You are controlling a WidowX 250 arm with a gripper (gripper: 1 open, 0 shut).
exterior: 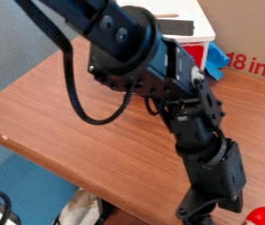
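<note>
The black arm reaches down from the top centre to my gripper, low at the right of the table, its fingertips pointing down near the bottom edge. Whether its fingers are open or shut is hard to tell. A red round object lies just right of the fingertips, cut off by the frame's lower edge.
The wooden table is clear left of the arm. At the back stand a white box, blue pieces and a cardboard box. The table's left edge borders a blue surface.
</note>
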